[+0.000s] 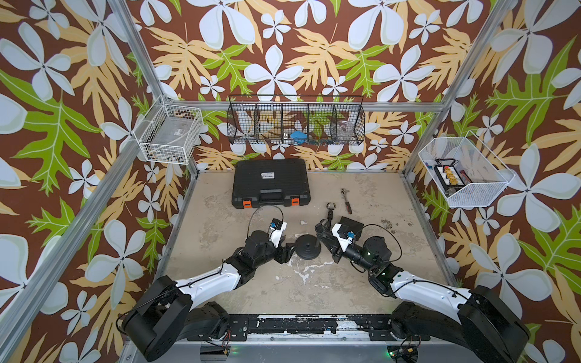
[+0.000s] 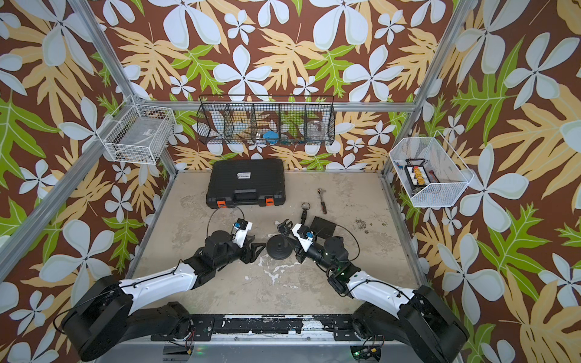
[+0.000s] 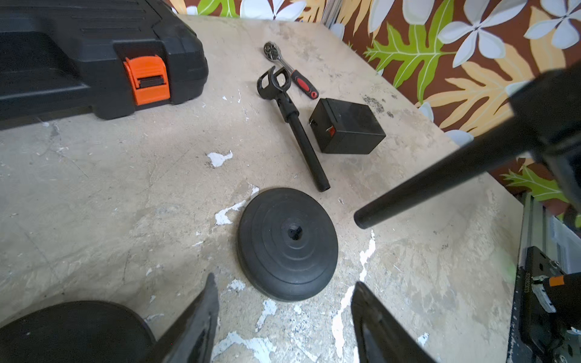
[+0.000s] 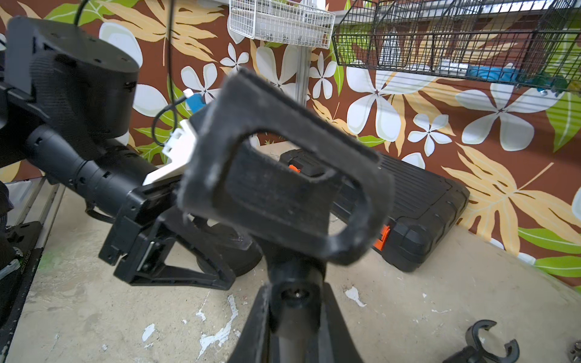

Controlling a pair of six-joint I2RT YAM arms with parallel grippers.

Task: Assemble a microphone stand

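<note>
A round black base [image 3: 287, 242] with a hole in its centre lies flat on the table; the left wrist view shows it whole. My left gripper is open and empty, its fingers spread on the near side of that base. A black rod [image 3: 444, 166] slants down, its lower end beside the base and clear of it. My right gripper is shut on this rod, just below its clip head [image 4: 290, 175]. Another rod with an open clip [image 3: 302, 136] lies behind the base. A second round base [image 3: 75, 332] shows at the lower left.
A black case [image 1: 270, 183] with orange latches stands at the back. A small black box [image 3: 346, 125] and a ratchet [image 3: 290, 69] lie beyond the base. Bare table [image 3: 109, 199] extends to its left.
</note>
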